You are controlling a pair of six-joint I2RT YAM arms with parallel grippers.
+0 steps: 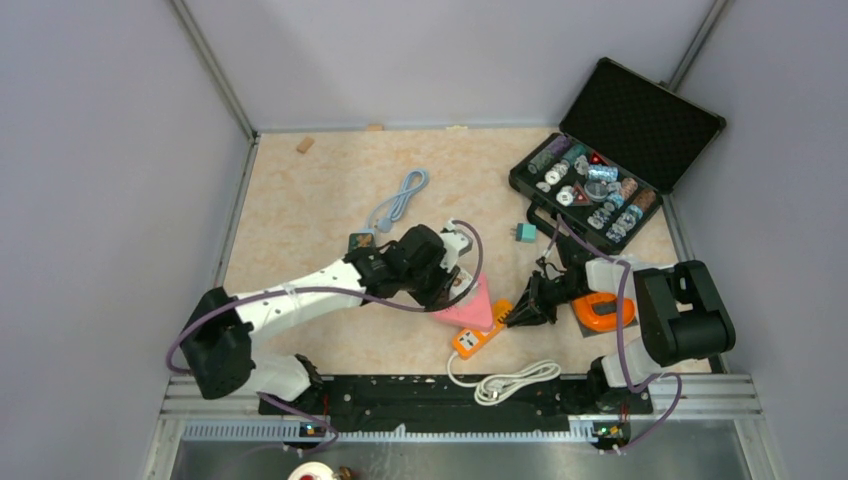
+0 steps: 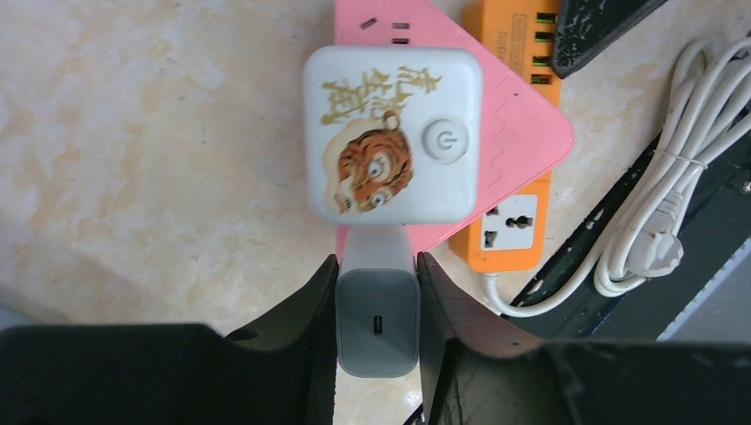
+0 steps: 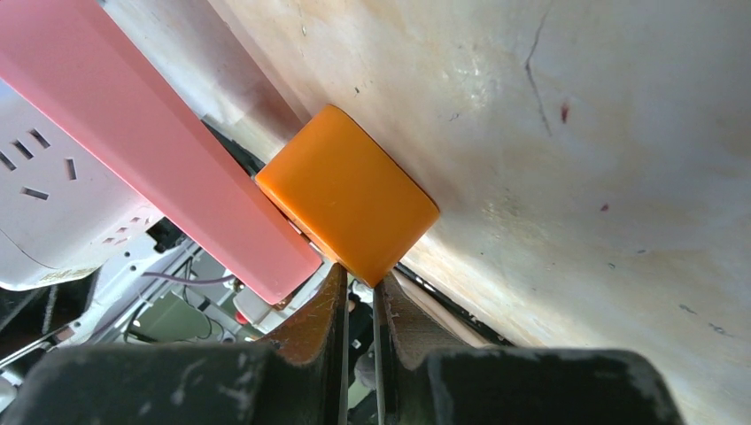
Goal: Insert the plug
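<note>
A white square socket block with a tiger picture (image 2: pixel 390 133) sits on a pink triangular base (image 2: pixel 522 142). My left gripper is around a separate pale grey charger plug; the fingers press on it. An orange power strip (image 2: pixel 496 252) with white cable (image 2: pixel 673 168) lies beside the pink base, partly hidden by it. My right gripper is shut at the strip's orange end (image 3: pixel 350 190), which touches or nearly touches the pink base. A separate grey plug is between my left gripper's fingers.
An open case of chips (image 1: pixel 585 190) stands back right, a teal adapter (image 1: pixel 525 232) below it. A blue cable (image 1: pixel 405 190) lies at back left, an orange object (image 1: pixel 597 320) at right. The left and back table is mostly clear.
</note>
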